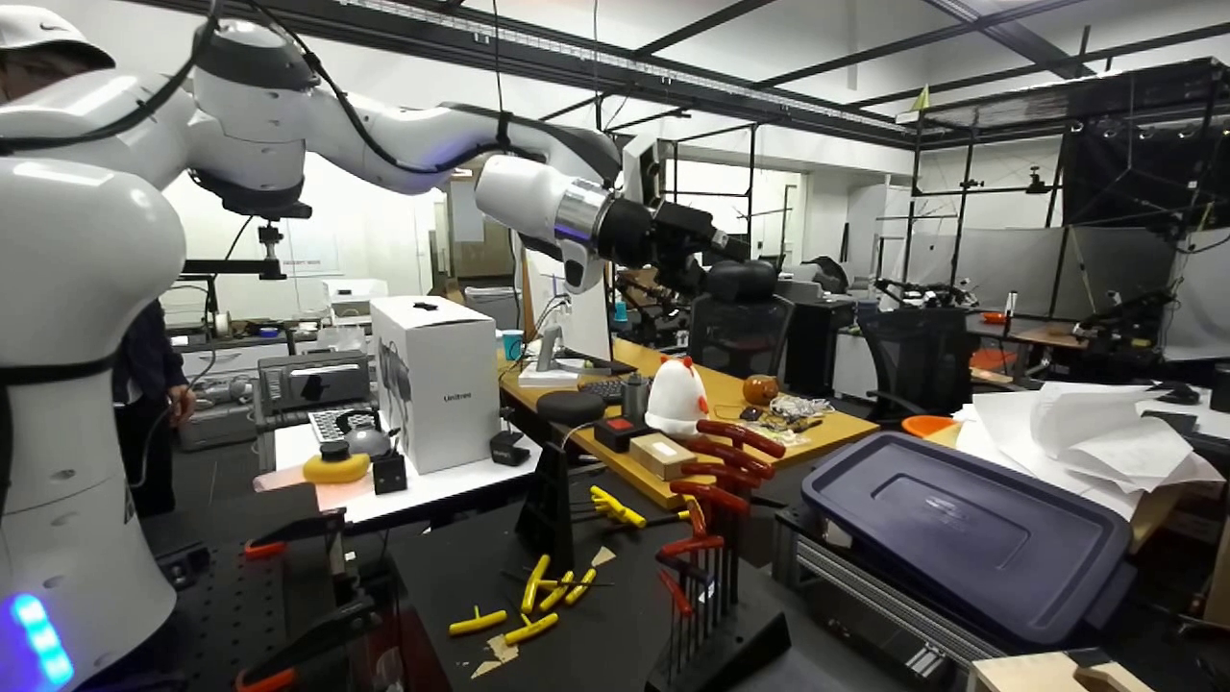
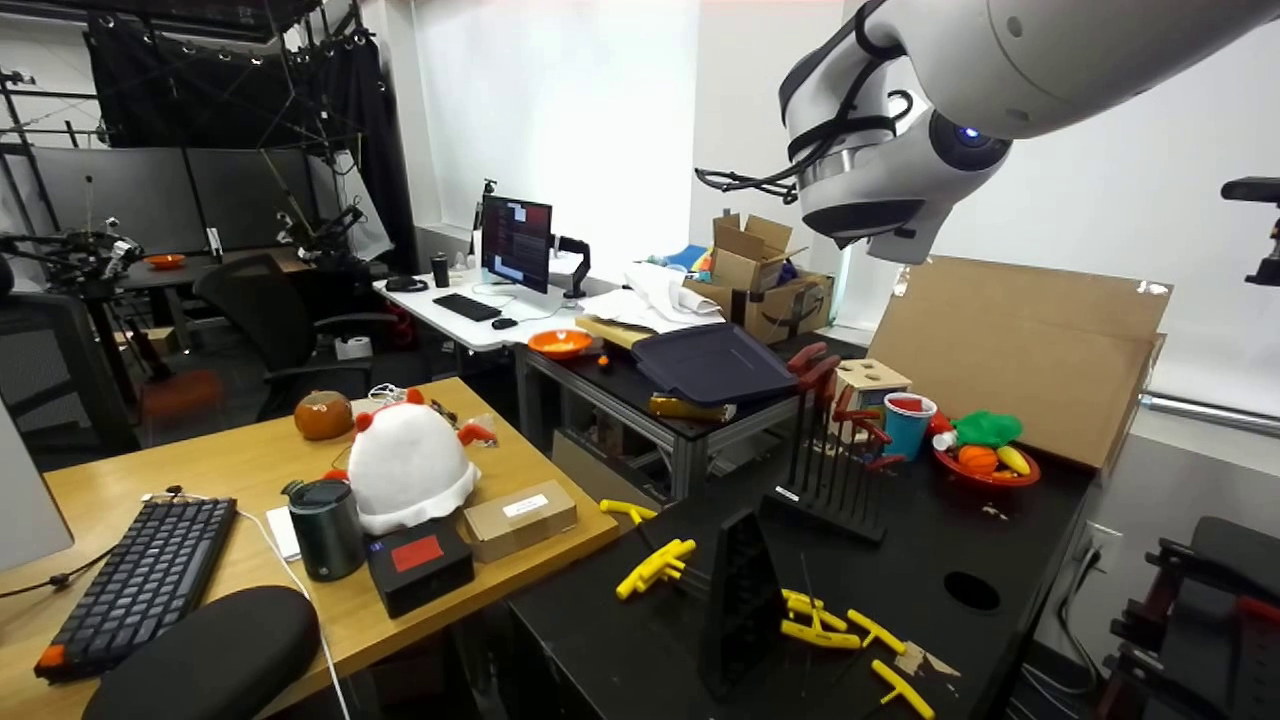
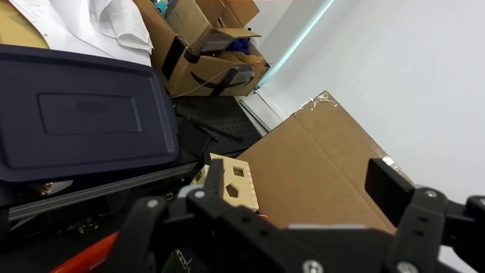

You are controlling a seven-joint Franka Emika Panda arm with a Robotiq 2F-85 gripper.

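Note:
High above the black table, my gripper is open, its two fingers wide apart and nothing between them. In exterior view 1 the gripper (image 1: 721, 248) is at the end of the outstretched arm, well clear of everything on the table. Several yellow T-handle keys (image 2: 818, 632) lie loose on the table near a black upright stand (image 2: 740, 600). Red-handled keys (image 1: 728, 467) stand upright in a second black rack (image 2: 828, 510). In exterior view 2 the gripper itself does not show.
A dark blue lid (image 1: 969, 531) rests on the side bench. Toward the wall are a wooden shape box (image 3: 238, 182), a blue cup (image 2: 907, 426), a red bowl (image 2: 1002, 478) of toy food and a leaning cardboard sheet (image 2: 1008, 348). A wooden desk (image 2: 540, 558) adjoins the table.

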